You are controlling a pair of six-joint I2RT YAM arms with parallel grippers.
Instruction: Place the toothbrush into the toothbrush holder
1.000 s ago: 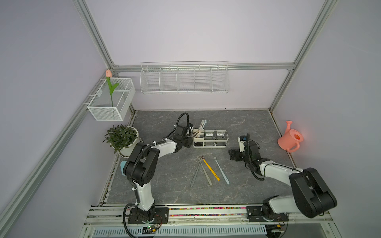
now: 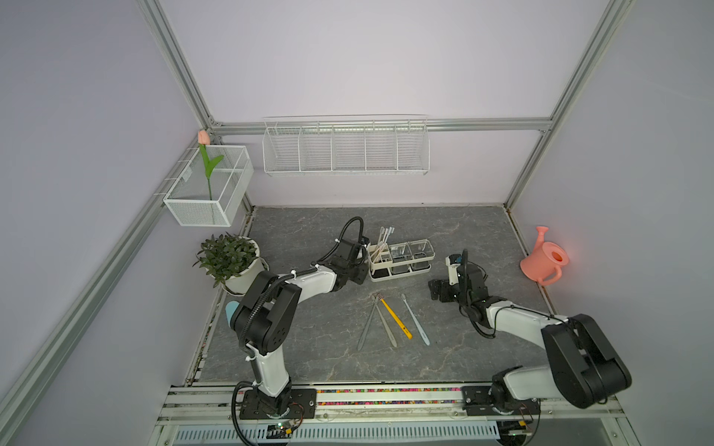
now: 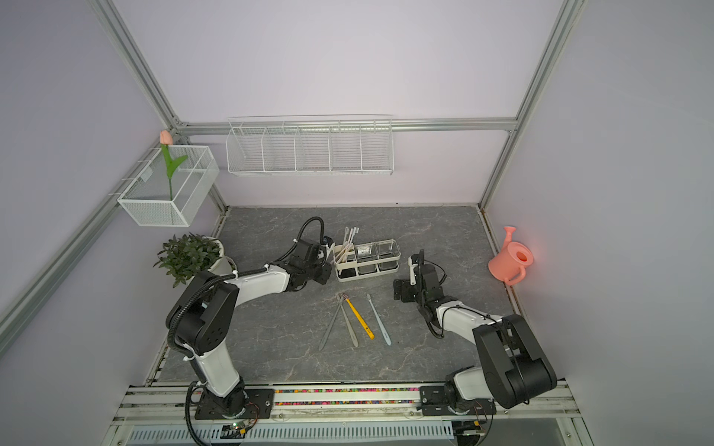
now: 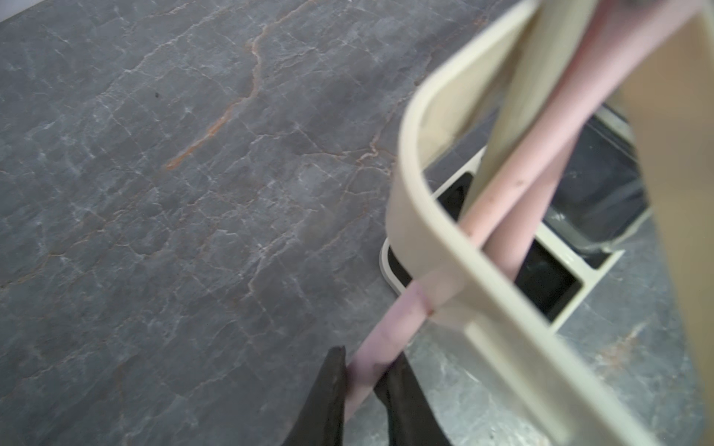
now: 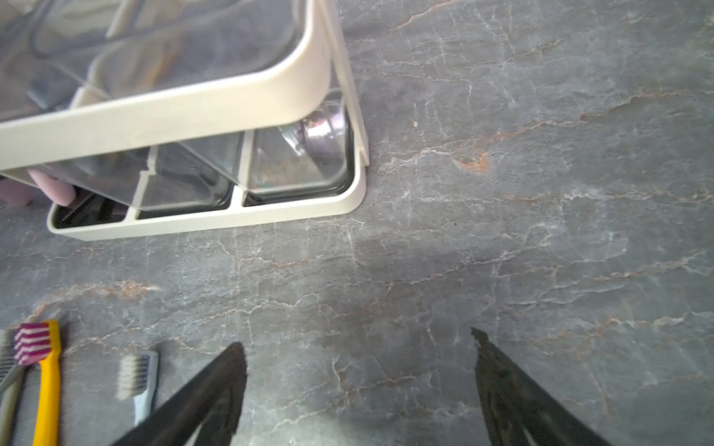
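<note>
The cream toothbrush holder (image 2: 401, 272) stands at mid-table, turned slightly, with several toothbrushes leaning in its left end. In the left wrist view, a pink toothbrush (image 4: 398, 323) slants down past the holder's upper rim (image 4: 476, 282), its lower handle sticking out on the left side. My left gripper is shut on that handle end, outside the holder. Beside the pink one, another pink handle and a pale green handle (image 4: 520, 104) stand inside the frame. To the right of the holder, my right gripper is open and empty.
In front of the holder lie a yellow toothbrush (image 2: 396, 318), a light blue toothbrush (image 2: 415, 319) and two greyish toothbrushes. A potted plant (image 2: 229, 261) is at the left, a pink watering can (image 2: 543, 260) at the right. Table behind the holder is clear.
My left gripper has moved a little to the right. The holder has shifted right with it and turned, its right end now farther back. The right arm stays still.
</note>
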